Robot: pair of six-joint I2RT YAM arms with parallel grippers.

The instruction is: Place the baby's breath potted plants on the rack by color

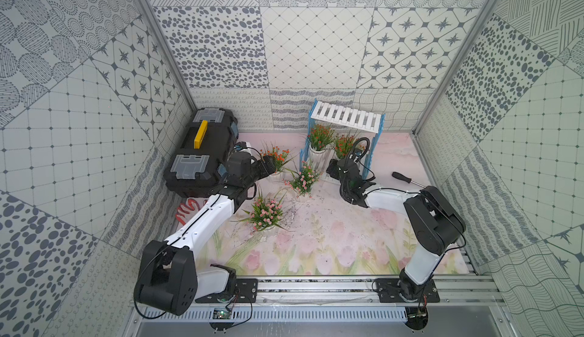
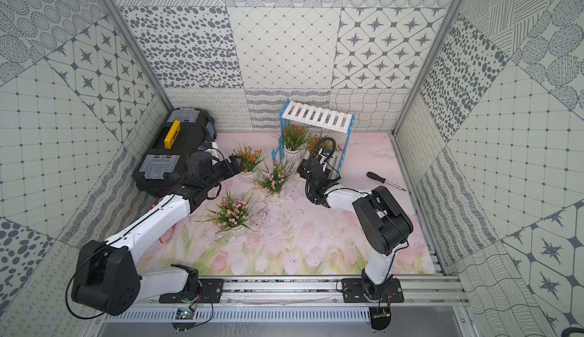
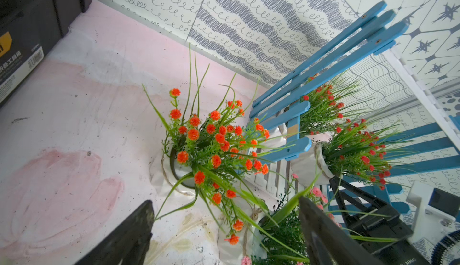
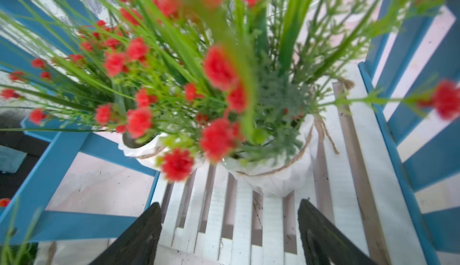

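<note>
Two red-flowered pots stand on the lower white slats of the blue-and-white rack [image 1: 346, 117]: a left red plant [image 1: 320, 137] and a right red plant [image 4: 278, 169]. My right gripper is in front of the right one, its fingers apart and the slats showing between them. An orange-flowered pot [image 3: 179, 169] stands on the table left of the rack, with my left gripper open close by it. A pink plant [image 1: 304, 180] stands in front of the rack, and another pink plant [image 1: 266, 212] is nearer the front left.
A black toolbox [image 1: 203, 151] with a yellow handle occupies the back left. To the right of the rack lies a screwdriver [image 2: 385, 180]. The front middle of the table is clear.
</note>
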